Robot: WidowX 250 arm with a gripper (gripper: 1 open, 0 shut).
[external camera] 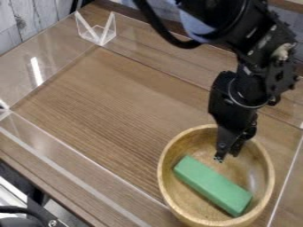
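Observation:
My black gripper (228, 142) reaches down from the upper right over the back rim of a round yellowish bowl (174, 199). Its fingertips are dark and small in the view, and what lies between them is hard to make out. A green rectangular block (211, 184) lies in the front part of the bowl, below the fingertips and apart from them.
The wooden table (101, 106) is clear to the left and behind the bowl. A clear V-shaped holder (97, 27) stands at the back left edge. Transparent strips run along the table's left front.

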